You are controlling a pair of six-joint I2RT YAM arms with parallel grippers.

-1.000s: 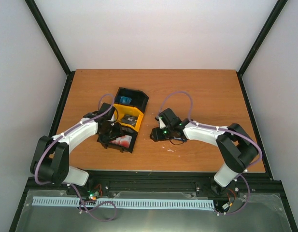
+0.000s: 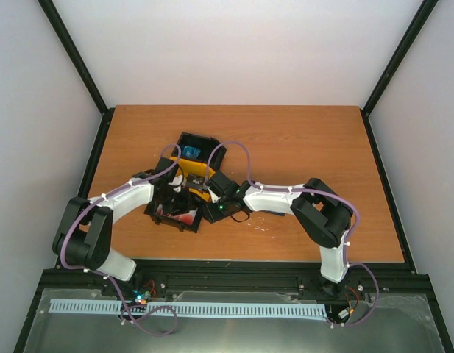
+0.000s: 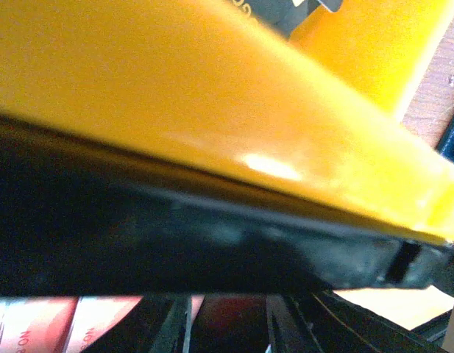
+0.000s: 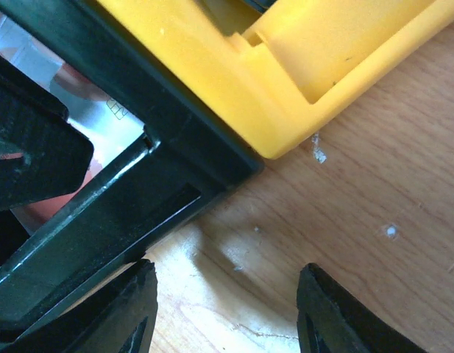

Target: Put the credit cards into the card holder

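In the top view a black and yellow tiered holder (image 2: 199, 144) stands left of centre, with red and white items in its front section. My left gripper (image 2: 176, 200) is over that section; in the left wrist view its fingertips (image 3: 171, 327) sit apart just under a black and yellow edge (image 3: 175, 88), with red packs beside them. My right gripper is part open at the outer side of the black section (image 4: 168, 169), nothing between its fingers. I cannot make out which items are credit cards.
The wooden table (image 2: 300, 140) is clear at the back right. A dark blue flat item (image 2: 274, 212) lies partly hidden under the right arm. Beside the holder, the yellow tray (image 4: 344, 66) borders bare wood.
My right gripper has moved left up to the holder's side. My left gripper has shifted slightly to the right over the front section.
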